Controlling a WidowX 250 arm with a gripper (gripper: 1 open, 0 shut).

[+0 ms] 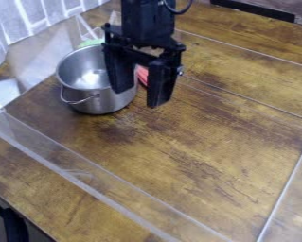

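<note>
My black gripper point(143, 74) hangs in the upper middle of the camera view, over the right side of a steel pot point(85, 74) with a side handle, partly hiding it. The gripper is open. A small pink-red object point(142, 77) lies just right of the pot, mostly behind the gripper. Part of a green item point(90, 43) shows behind the pot.
The wooden table point(204, 165) is clear to the right and front. Clear strips or panels run along the lower left and right edges. A dark edge lies at the top right.
</note>
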